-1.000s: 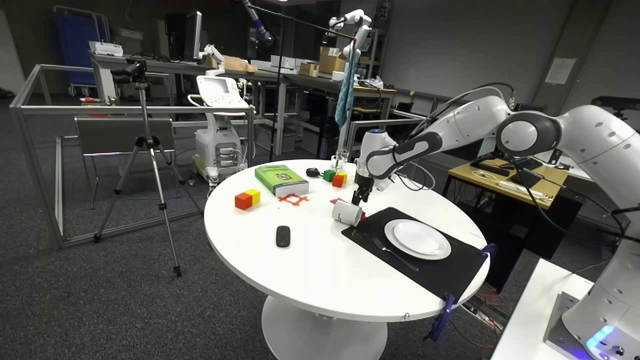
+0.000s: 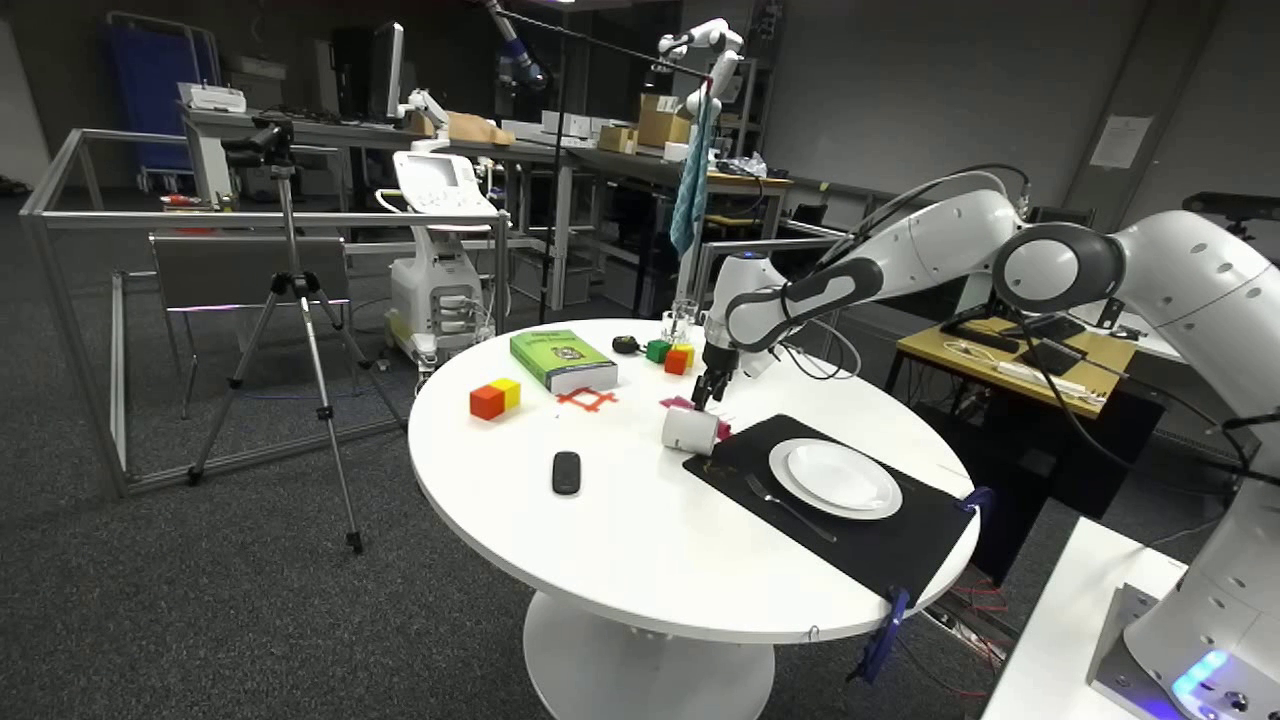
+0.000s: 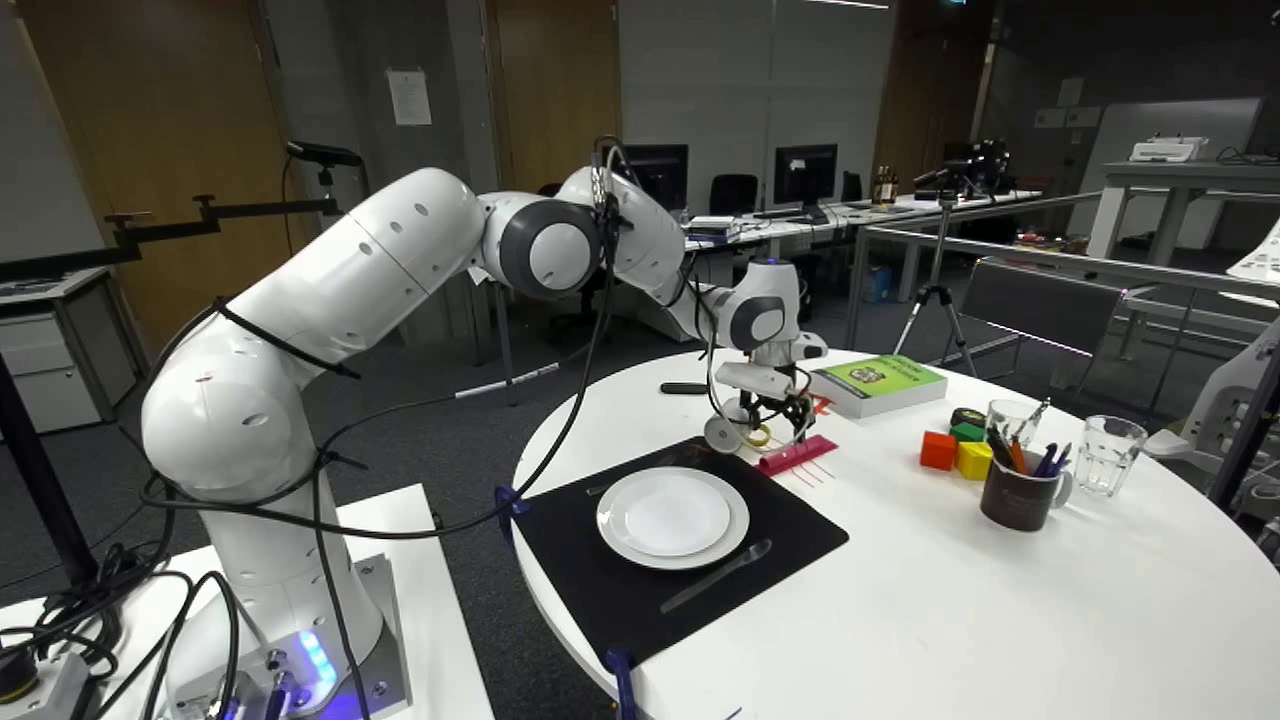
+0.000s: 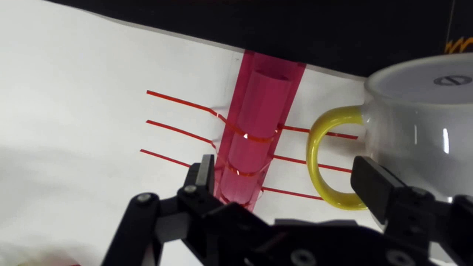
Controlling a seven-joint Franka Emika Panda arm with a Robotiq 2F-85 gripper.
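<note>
A white mug (image 4: 412, 133) with a yellow handle (image 4: 313, 150) lies tipped on its side by the black placemat. In the wrist view it fills the right edge, its base partly cut off. My gripper stands open low over the table. One of its fingers (image 4: 370, 181) overlaps the mug next to the handle; whether they touch I cannot tell. Between and beyond the fingers runs a pink tube-like holder (image 4: 261, 106), with thin red strips across it. From outside, the gripper (image 2: 710, 390) appears just behind the mug (image 2: 689, 431).
A plate (image 3: 672, 516) and cutlery rest on the placemat (image 3: 576, 576). Elsewhere on the table are a green book (image 2: 564, 360), coloured cubes (image 2: 487, 402), a black mouse (image 2: 566, 473), and a dark pen mug (image 3: 1017, 492) beside glasses. Open table lies left of the tipped mug in exterior view 1.
In exterior view 1 my gripper has shifted slightly left. The tipped mug has turned a little and moved slightly left.
</note>
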